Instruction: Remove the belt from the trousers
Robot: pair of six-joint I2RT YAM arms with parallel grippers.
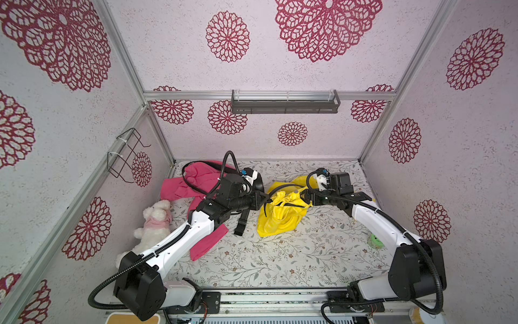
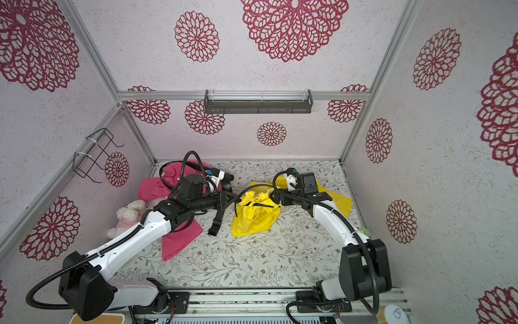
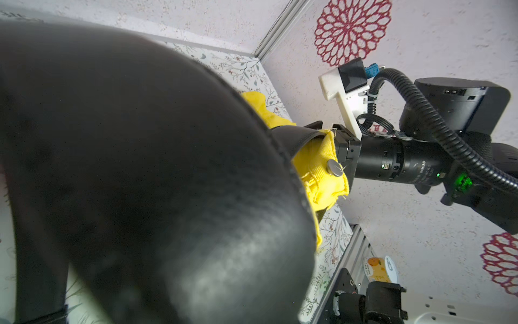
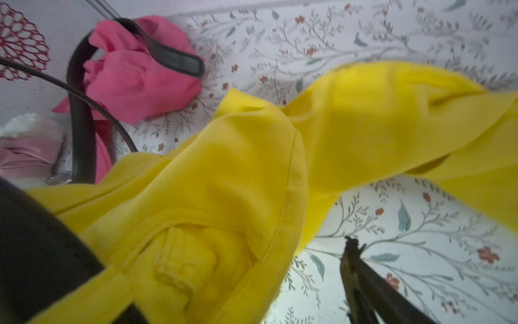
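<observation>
Yellow trousers (image 1: 280, 218) lie bunched at the middle, waistband raised, with a metal button (image 3: 334, 167) showing in the left wrist view. A black belt (image 1: 283, 187) arches from my left gripper (image 1: 261, 198) into the waistband. That gripper is shut on the belt, whose broad strap (image 3: 162, 162) fills much of the left wrist view, hiding the fingers. My right gripper (image 1: 306, 196) stands at the waistband's right end; in the right wrist view a finger (image 4: 356, 270) shows over the table beside yellow fabric.
Pink trousers (image 1: 194, 178) with another black belt lie at the back left. A white plush toy (image 1: 153, 226) sits at the left wall. A green item (image 1: 376, 241) is at the right. The front middle table (image 1: 302, 259) is clear.
</observation>
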